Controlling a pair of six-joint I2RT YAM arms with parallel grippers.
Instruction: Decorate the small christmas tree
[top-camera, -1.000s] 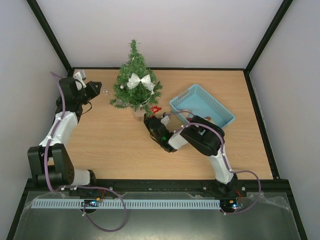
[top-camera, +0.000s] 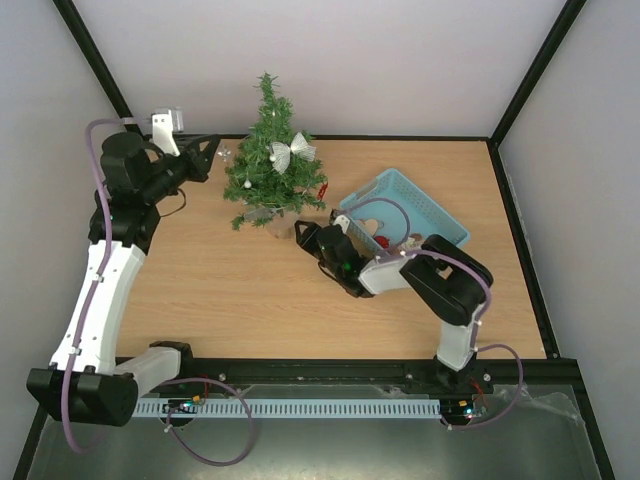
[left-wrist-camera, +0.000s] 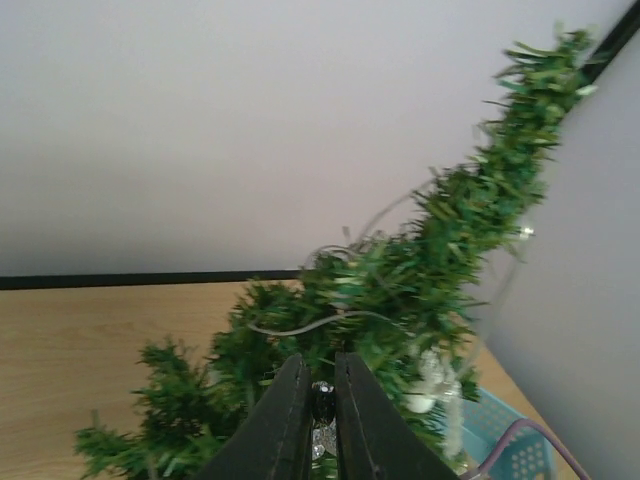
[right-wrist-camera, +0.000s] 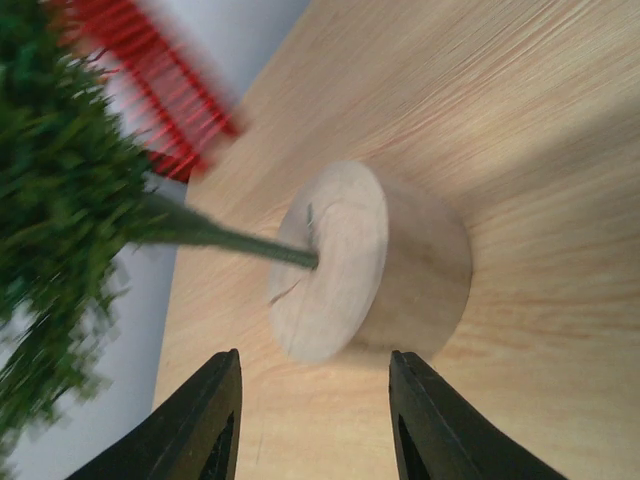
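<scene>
The small green tree (top-camera: 270, 145) stands near the back of the table, a white bow (top-camera: 293, 152) on it and a red ornament (top-camera: 323, 190) at its lower right. Its round wooden base (right-wrist-camera: 410, 270) shows in the right wrist view. On the tree's left, my left gripper (top-camera: 214, 145) is shut, and a clear sparkling ornament (top-camera: 224, 152) hangs at its fingertips; the left wrist view shows this ornament (left-wrist-camera: 324, 437) against the branches. My right gripper is low beside the base, open, with nothing between its fingers.
A light blue basket (top-camera: 425, 205) with a few ornaments, one of them red (top-camera: 381, 241), is at the right, partly behind the right arm. Table space (top-camera: 220, 300) in front of the tree is clear.
The tree has turned or shifted, its bow and red ornament moving right and back. The left arm has reached closer to the tree with the clear ornament. The right arm's elbow has swung right.
</scene>
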